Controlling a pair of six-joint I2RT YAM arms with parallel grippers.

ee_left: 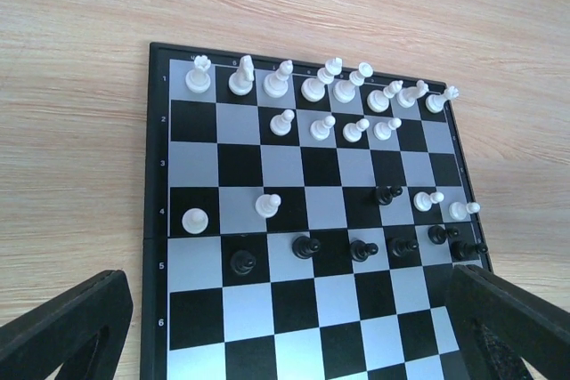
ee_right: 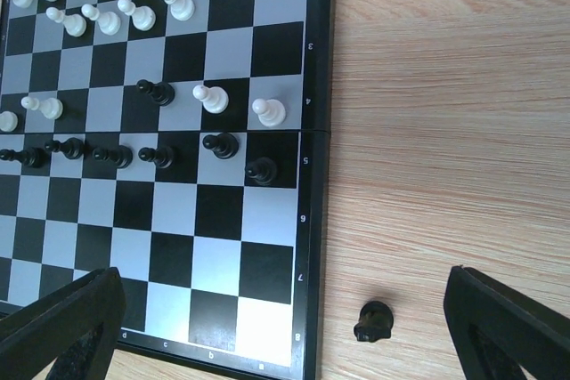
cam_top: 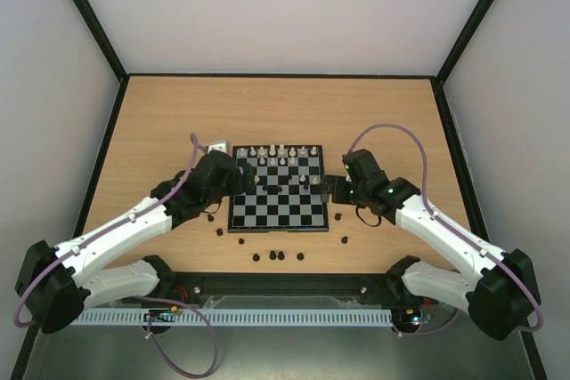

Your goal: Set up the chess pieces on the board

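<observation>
The black-and-white chess board point(cam_top: 278, 227) lies mid-table. White back-row pieces, such as the corner rook point(ee_left: 199, 76), fill its far row, with several white pawns point(ee_left: 282, 123) in front of the middle ones. Further down stand more white pawns point(ee_right: 269, 112) and a row of black pawns point(ee_left: 242, 262); one black pawn point(ee_left: 386, 195) is a row farther up, among the white ones. Over the board's left edge hovers my left gripper point(cam_top: 248, 181), open and empty. My right gripper is open at the right edge, nothing between its fingers.
Loose black pieces lie on the wood around the board: one point(ee_right: 374, 321) right of it, others point(cam_top: 272, 255) in front, and some point(cam_top: 219, 231) to the left. Behind the board the table point(cam_top: 356, 113) is clear. The board's near rows are empty.
</observation>
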